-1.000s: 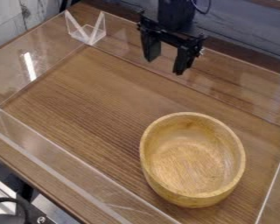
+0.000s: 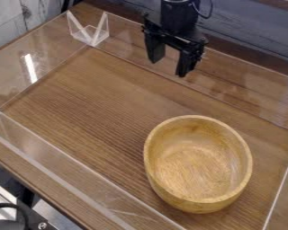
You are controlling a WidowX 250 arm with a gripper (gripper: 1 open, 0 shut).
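My black gripper [image 2: 175,49] hangs at the top centre of the camera view, over the back part of the wooden table [image 2: 80,112], its dark fingers spread open and pointing down. I see nothing between them. A large, empty, pale yellow oval bowl [image 2: 197,184] rests at the lower right, well apart from the gripper.
A small clear wire-like or plastic holder [image 2: 89,31] stands at the upper left. The middle and left of the table are bare. A raised edge runs along the back right, and black cable [image 2: 7,216] shows at the lower left corner.
The gripper has turned slightly. The bowl has not moved.
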